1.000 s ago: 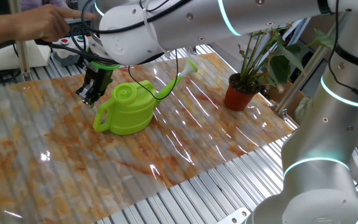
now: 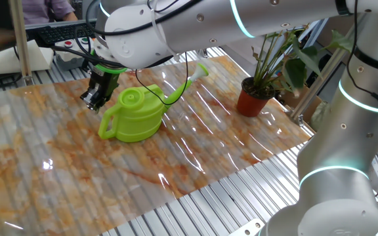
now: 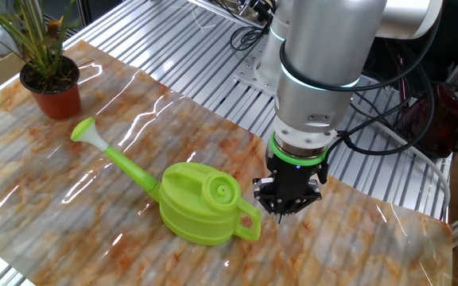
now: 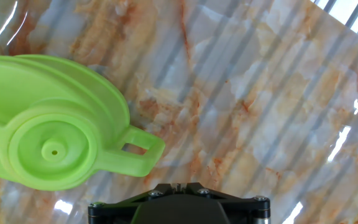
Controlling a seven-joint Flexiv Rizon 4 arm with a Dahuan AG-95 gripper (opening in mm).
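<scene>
A bright green watering can (image 2: 133, 117) stands upright on the marbled sheet, its spout toward the plant and its handle on the opposite side. My gripper (image 3: 280, 218) hangs above the sheet near the handle end, apart from the can. Along the bottom edge of the wrist view the gripper shows its fingertips together, with nothing visible between them. Up and to the left of them in that view lies the can's handle (image 4: 143, 160); the spout falls outside the frame.
A potted plant in a reddish-brown pot (image 3: 57, 102) stands beyond the spout. A dark red jug (image 3: 440, 119) sits near the ribbed metal table (image 3: 183, 49). Loose cables hang along the arm. Much of the marbled sheet (image 2: 44, 177) is bare.
A person's hand, earlier above the keyboard at the upper left, has drawn back toward the left edge and is blurred. The arm and the watering can look unmoved.
</scene>
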